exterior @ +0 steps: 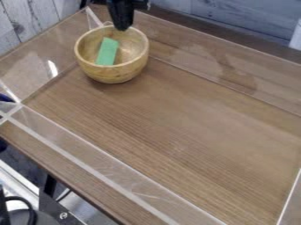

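Observation:
A wooden bowl (pixel 126 70) rests near the back left of the table. Inside it lies a green block (pixel 107 52), leaning toward the bowl's left side. The black gripper (pixel 125 23) is up above the back of the bowl, at the top edge of the view and partly cut off; nothing shows below its fingertips, and their state is hard to make out.
The wooden table (pixel 177 141) is bare to the right and front of the bowl. Clear plastic panels border its left and front edges. Panelled walls stand at the back, and dark cables hang at the lower left.

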